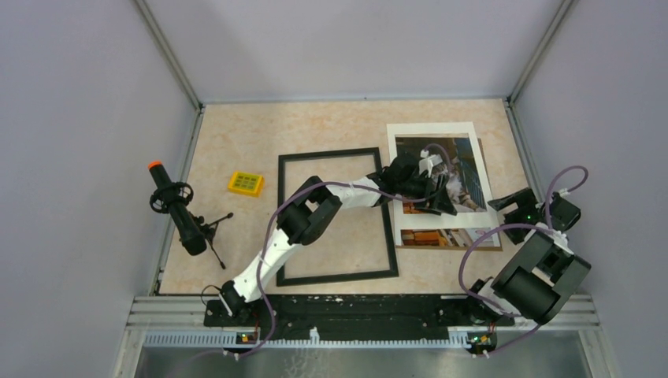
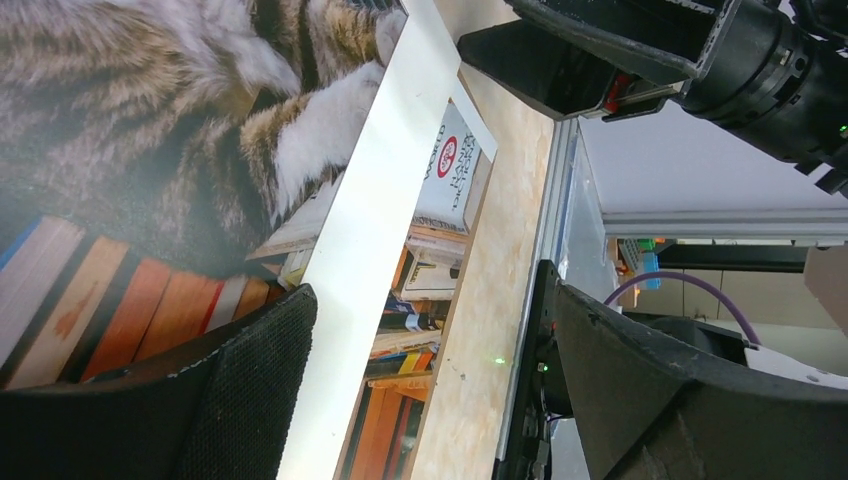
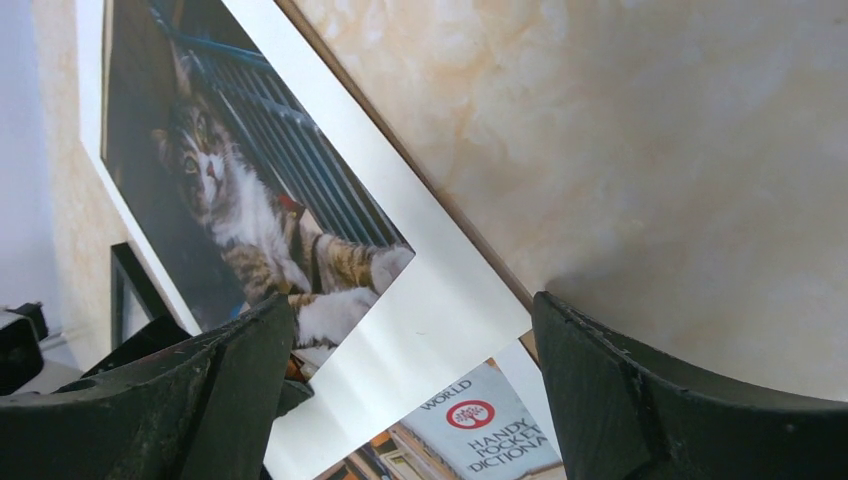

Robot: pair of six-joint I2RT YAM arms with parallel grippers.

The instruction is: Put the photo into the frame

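The top photo [image 1: 465, 153], a white-bordered cat picture, lies overlapping another photo [image 1: 449, 239] of books on a brown backing. To their left is the empty black frame [image 1: 339, 278], flat on the table. My left gripper [image 1: 447, 198] stands open above the cat photo, its arm reaching across the frame. Beside the photos' right edge, my right gripper [image 1: 499, 220] is open too. In the right wrist view, the cat photo's white corner [image 3: 480, 310] reaches between the fingers close to the right one [image 3: 620, 390]; whether they touch is unclear.
A yellow object [image 1: 246, 183] sits on the left of the table. An orange-tipped black device [image 1: 178, 209] stands near the left wall. Bare table [image 1: 315, 126] lies behind the frame. The right wall is close to my right arm.
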